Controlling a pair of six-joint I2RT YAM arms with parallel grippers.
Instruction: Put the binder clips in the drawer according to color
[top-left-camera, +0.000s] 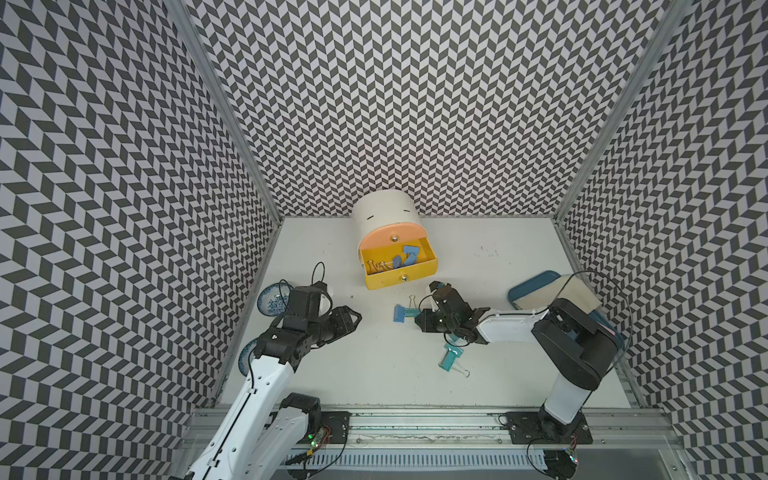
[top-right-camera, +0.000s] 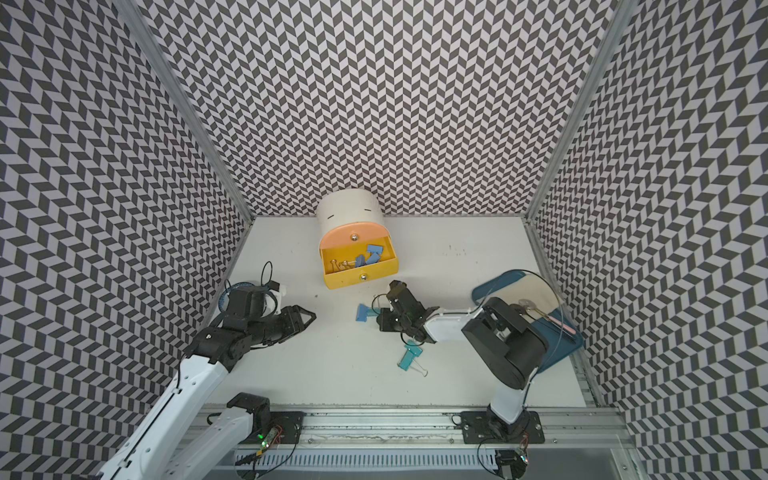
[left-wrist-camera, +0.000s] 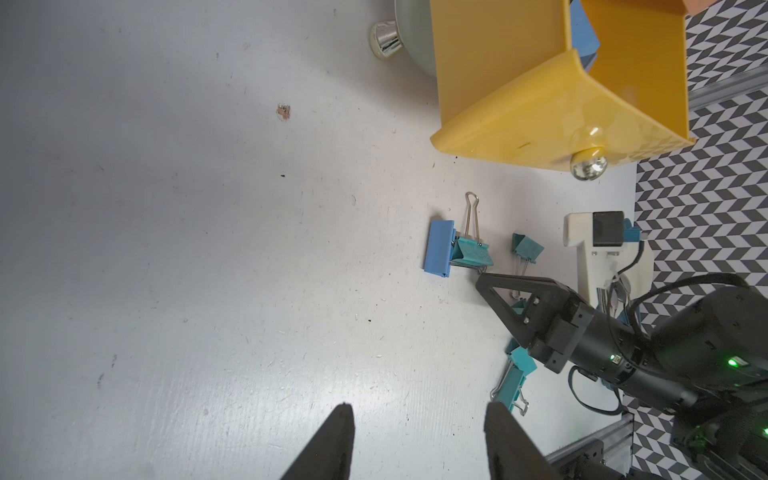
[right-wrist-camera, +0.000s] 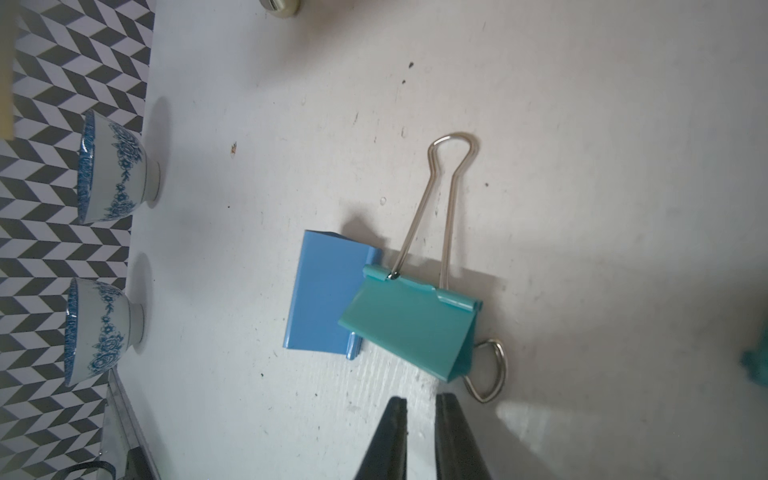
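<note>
A blue binder clip (right-wrist-camera: 329, 294) lies on the table in front of the drawer. Touching or overlapping its right side is a teal clip (right-wrist-camera: 412, 320), one wire handle pointing back toward the drawer. My right gripper is slightly open just in front of the teal clip, bare table between its fingers. My left gripper stands part open and empty, off to the left over the table. More teal clips, one of them a clip (top-left-camera: 451, 357) nearer the front, lie to the right. The yellow drawer (left-wrist-camera: 524, 148) is pulled out, holding blue clips (top-left-camera: 411, 254) and gold-coloured pieces (top-left-camera: 374, 265).
The white cabinet (top-left-camera: 384, 204) has an orange upper drawer (top-left-camera: 380, 237), shut. Two patterned bowls (right-wrist-camera: 112, 168) stand at the left. A blue tray (top-left-camera: 534, 284) sits at the right. Free table lies between the grippers and at the back right.
</note>
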